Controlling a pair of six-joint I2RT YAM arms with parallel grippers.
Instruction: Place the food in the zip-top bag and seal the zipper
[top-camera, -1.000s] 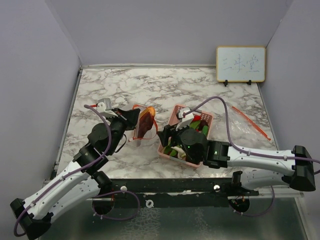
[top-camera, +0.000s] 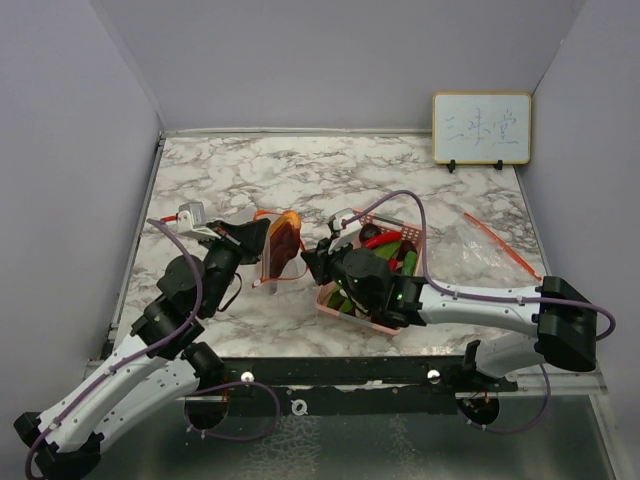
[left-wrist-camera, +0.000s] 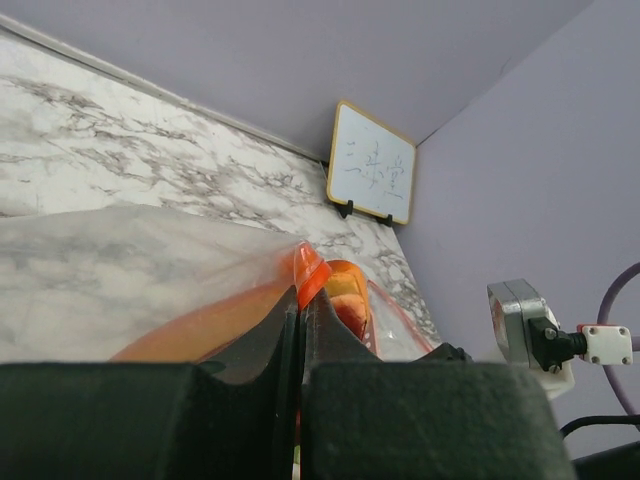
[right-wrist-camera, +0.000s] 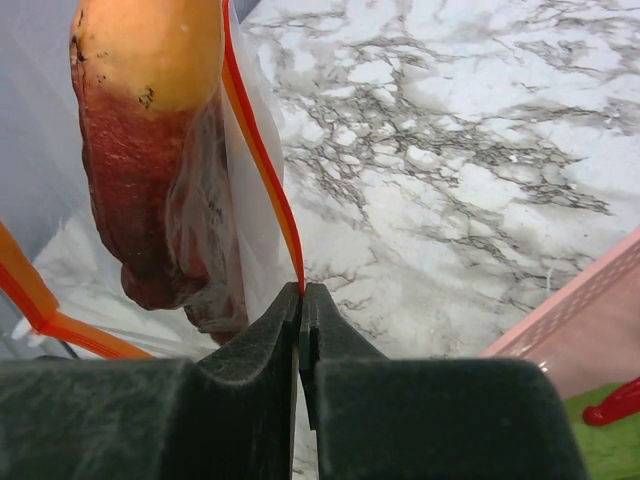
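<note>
An orange-rimmed zip bag (top-camera: 271, 268) stands left of the pink basket, with an orange-and-brown food item (right-wrist-camera: 143, 170) inside it. My left gripper (top-camera: 260, 232) is shut on the bag's rim at its left corner, where an orange strip rises from the fingertips in the left wrist view. My right gripper (top-camera: 314, 258) is shut at the bag's right side; in the right wrist view the orange zipper edge (right-wrist-camera: 265, 172) runs down to its fingertips.
The pink basket (top-camera: 375, 327) holds peppers and other vegetables. An empty bag with an orange strip (top-camera: 499, 243) lies at the right. A whiteboard (top-camera: 481, 127) stands at the back right. The back of the table is otherwise clear.
My right gripper has moved left to the bag's edge and is now shut there. My left gripper and the bag have shifted slightly left.
</note>
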